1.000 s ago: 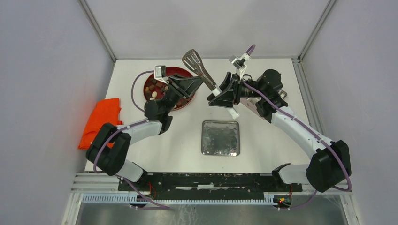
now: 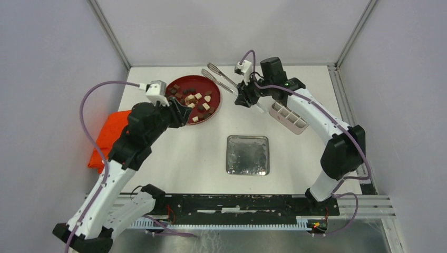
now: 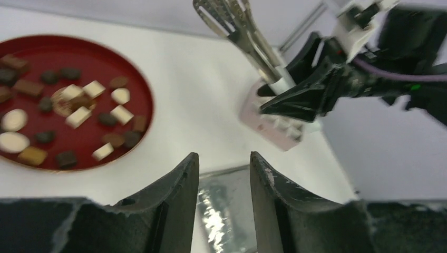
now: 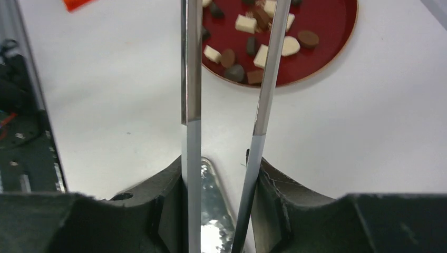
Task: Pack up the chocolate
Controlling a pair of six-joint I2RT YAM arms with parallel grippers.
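Note:
A red round plate at the back holds white, brown and dark chocolate pieces. Right of it is a pale pink compartment box. My right gripper is above the table between them, shut on metal tongs with white handles; the tongs' arms point toward the plate in the right wrist view. My left gripper hangs over the plate's front-left part, its fingers a little apart with nothing between them.
A silver square tray lies in the front middle. An orange folded cloth is at the left edge. The white table is clear around the tray.
My left gripper has drawn back to the left, away from the tongs. My right gripper has swung toward the back and left, turning the tongs so their tips point toward the plate.

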